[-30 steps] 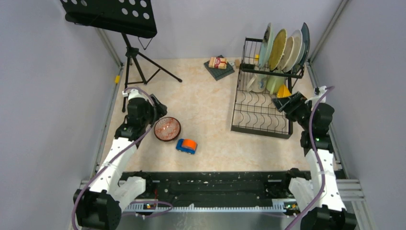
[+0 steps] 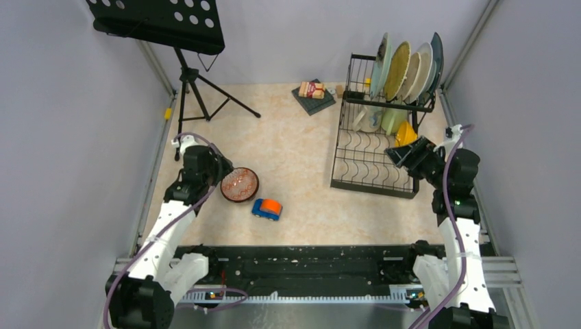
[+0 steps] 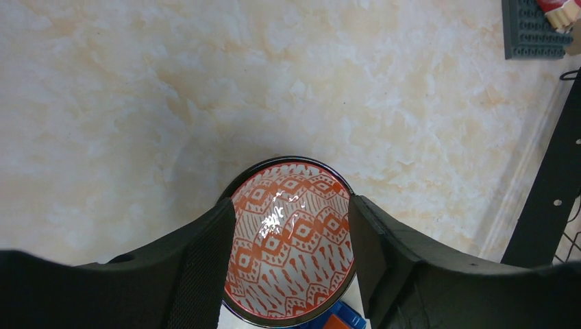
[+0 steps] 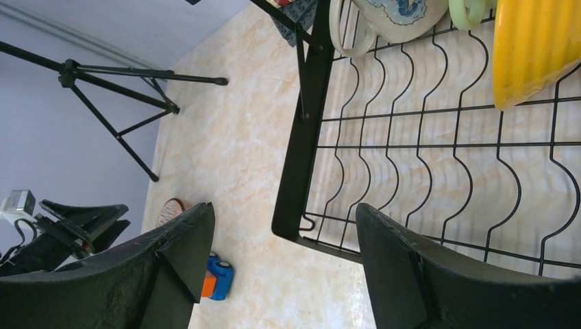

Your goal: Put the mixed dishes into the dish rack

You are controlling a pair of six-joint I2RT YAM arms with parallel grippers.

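A patterned red-and-white bowl [image 2: 239, 184] with a dark rim lies on the table at the left. My left gripper hangs just above it, open, its fingers over the bowl's sides. The dish rack [image 2: 373, 191] stands at the right: plates [image 2: 397, 68] upright on its upper tier, a white cup [image 4: 390, 14], a green piece and a yellow dish [image 4: 531, 48] at the back of the lower one, whose front is empty. My right gripper [image 2: 404, 154] hovers over that front part, open, with nothing seen between its fingers.
A blue-and-orange toy car [image 2: 266, 209] sits beside the bowl. A music stand [image 2: 194, 82] occupies the back left; a dark mat [image 2: 312, 104] with small items lies at the back. The middle of the table is clear.
My left gripper has come down slightly toward the bowl. My right gripper has moved a little toward the front, over the rack.
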